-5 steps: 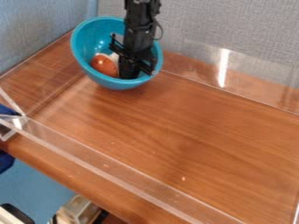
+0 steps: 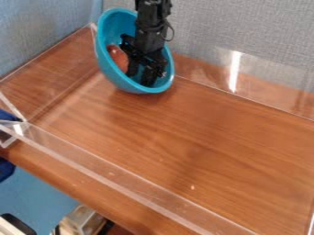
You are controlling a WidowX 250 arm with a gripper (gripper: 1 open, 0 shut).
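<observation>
A turquoise bowl (image 2: 160, 81) is at the back left of the wooden table, tilted, its opening partly turned toward the camera. An orange-red round object (image 2: 117, 59) sits inside it on the left. My black gripper (image 2: 145, 66) reaches down from above into the bowl, right of the red object; whether its fingers hold anything is hard to tell.
Clear low walls line the wooden table (image 2: 208, 156), whose middle and right are bare. Grey padded walls stand behind and to the left. A dark blue item (image 2: 5, 120) is at the left edge, outside the table area.
The bowl has tipped further and looks narrower, its left rim shifted right. My gripper has moved slightly within it, and the red object has shifted slightly right and up in the view.
</observation>
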